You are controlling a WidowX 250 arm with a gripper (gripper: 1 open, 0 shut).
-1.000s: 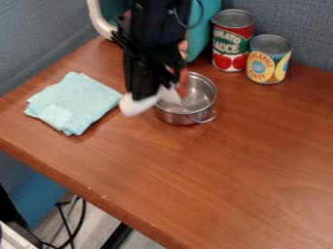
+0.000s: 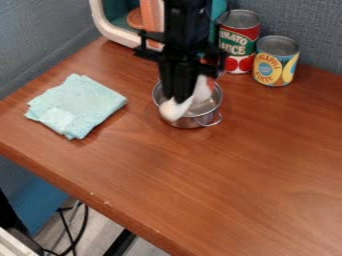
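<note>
My black gripper (image 2: 182, 84) hangs over a small steel pot (image 2: 202, 117) in the middle of the wooden table (image 2: 214, 190). Pale white, soft-looking pieces (image 2: 177, 107) at its lower end reach down inside the pot. Whether the fingers are open or shut, and whether anything is between them, I cannot tell.
A folded light-blue cloth (image 2: 78, 105) lies to the left. Behind are a red tomato can (image 2: 238, 42), a yellow-labelled can (image 2: 275, 62) and a teal and white toy microwave (image 2: 118, 18). The front and right of the tabletop are clear.
The gripper has moved right, from the pot's left side to over and into it, with the white pieces now inside the rim.
</note>
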